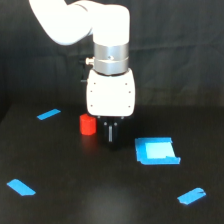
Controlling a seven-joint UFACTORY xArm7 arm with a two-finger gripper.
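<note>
A red block (88,124) sits on the dark table, left of the middle of the view. The white arm reaches down from the top, and its gripper (109,132) points downward just to the right of the block. Dark fingers against the dark table make it hard to see how far apart they stand. No object shows between them, and whether a finger touches the block cannot be told.
To the right lies a white square framed with blue tape (158,151). Blue tape strips mark the table at the back left (48,114), front left (20,187) and front right (191,196). The front middle of the table is clear.
</note>
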